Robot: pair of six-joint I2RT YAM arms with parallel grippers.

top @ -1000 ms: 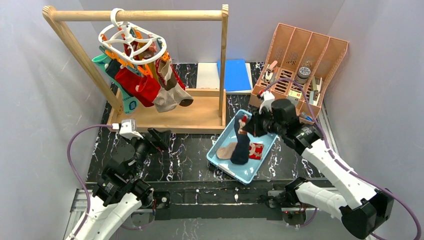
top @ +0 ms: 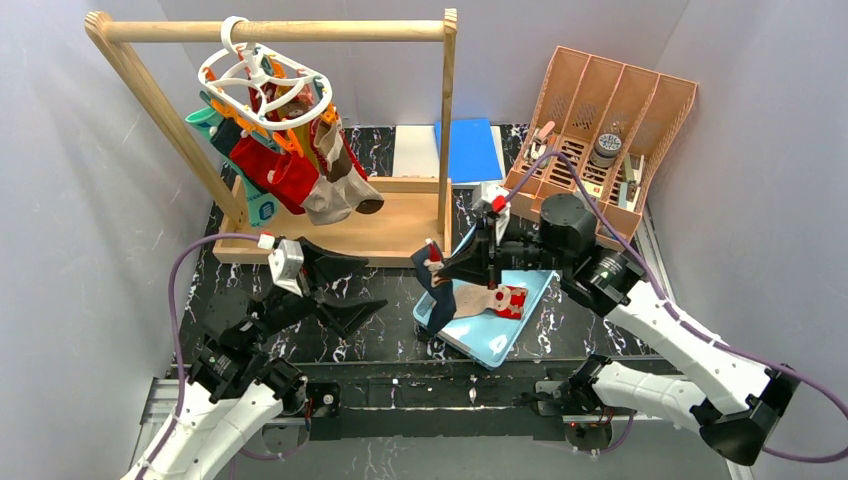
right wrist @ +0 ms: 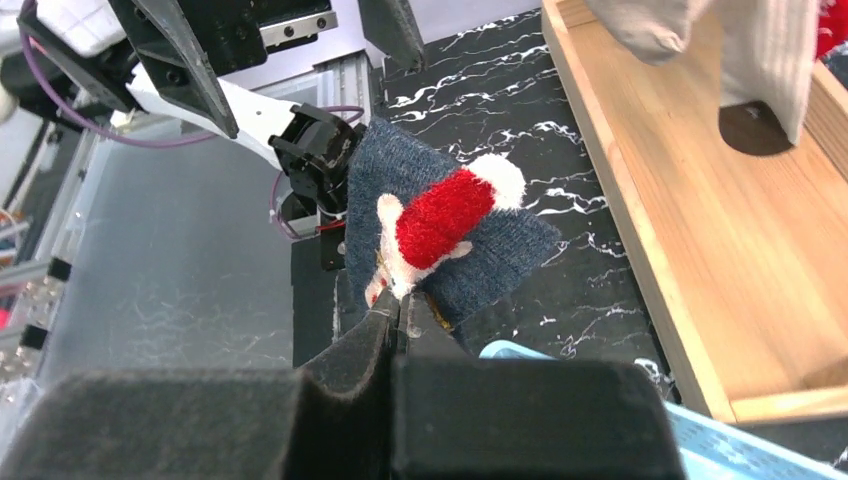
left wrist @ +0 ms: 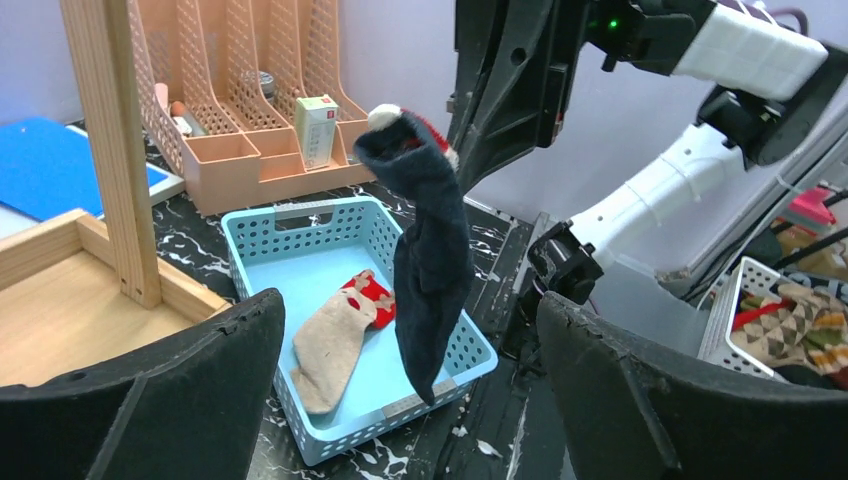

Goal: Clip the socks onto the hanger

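Observation:
A dark blue sock (left wrist: 432, 250) with a red-and-white Santa figure hangs in the air, pinched by my right gripper, which is shut on it near the cuff. To its left, my left gripper (top: 362, 288) stands wide open and faces the sock, with nothing between its fingers. The white round hanger (top: 262, 85) hangs from the wooden bar with orange clips, and several socks (top: 300, 180) dangle under it. Another sock, beige and red (left wrist: 335, 340), lies in the light blue basket (left wrist: 300, 219).
The wooden rack (top: 447, 130) has an upright post near the basket. A peach organizer (top: 610, 130) holding small items stands at the back right, with a blue board (top: 472, 152) left of it. Dark marbled table shows bare in front of the rack.
My right gripper has carried the blue sock left, from over the basket toward the left arm. My left gripper has moved right and its fingers have opened wide.

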